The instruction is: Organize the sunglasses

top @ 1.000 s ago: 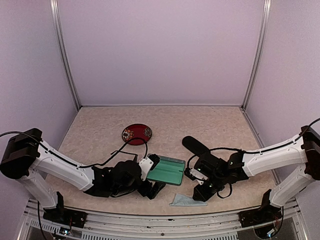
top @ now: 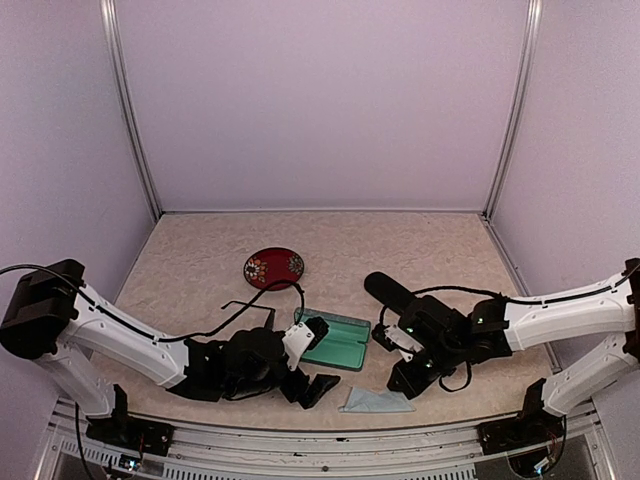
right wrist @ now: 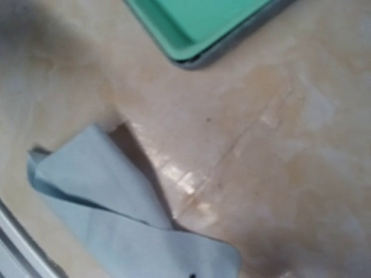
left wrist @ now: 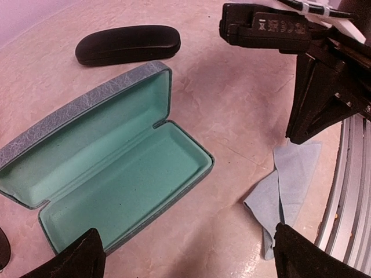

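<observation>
An open eyeglass case [top: 342, 347] with a green lining lies at the middle front, its lid [left wrist: 93, 107] tilted back and its base [left wrist: 130, 185] empty. A folded pale blue cloth [right wrist: 104, 174] lies on the table in front of it. Shut at the cloth's edge is my right gripper; whether any cloth is pinched does not show. My left gripper stands open by the case's near side, nothing between its fingers. Thin dark sunglasses [top: 268, 317] lie behind the left arm, mostly hidden.
A closed black case [left wrist: 128, 44] lies behind and right of the green one. Farther back on the left is a red flowered plate [top: 273, 268]. The back of the table [top: 400, 240] is clear; a metal rail [top: 330, 437] runs along the front.
My left gripper has shifted slightly right and toward the front edge. The right arm has moved a little right, with its gripper still low at the cloth. The case and cloth look unmoved.
</observation>
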